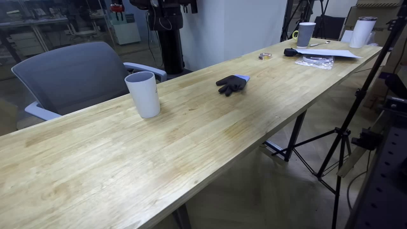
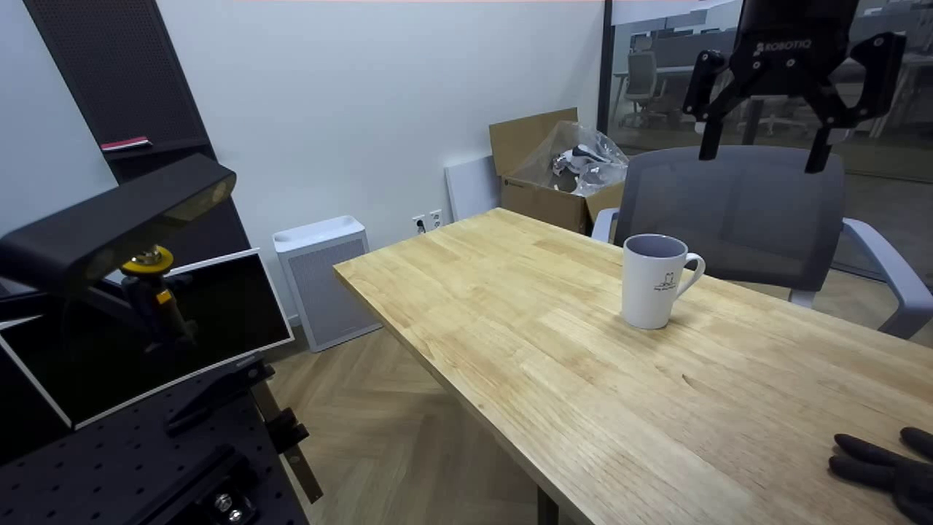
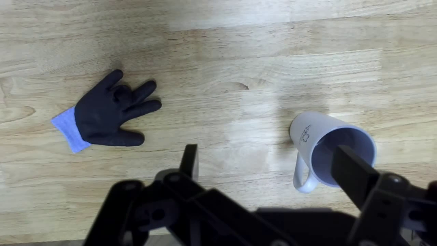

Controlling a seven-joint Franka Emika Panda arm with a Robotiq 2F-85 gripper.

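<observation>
A white mug (image 1: 144, 94) with a grey inside stands upright near the chair side of the table. Its handle and small printed logo show in exterior view 2, where the mug (image 2: 651, 281) is below my gripper (image 2: 763, 156). The fingers are open and empty, well above the tabletop. From the wrist, my gripper has its right finger overlapping the view of the mug (image 3: 313, 130), with bare wood between the fingertips. A black glove with a blue cuff (image 1: 233, 84) lies flat beyond the mug; the wrist view has the glove (image 3: 102, 114) at left.
At the table's far end are a grey cup (image 1: 305, 35), a white tumbler (image 1: 362, 32), paper (image 1: 328, 52), a plastic bag (image 1: 315, 61) and a tape roll (image 1: 265, 56). An office chair (image 2: 735, 219) stands against the table's edge. Wood between mug and glove is clear.
</observation>
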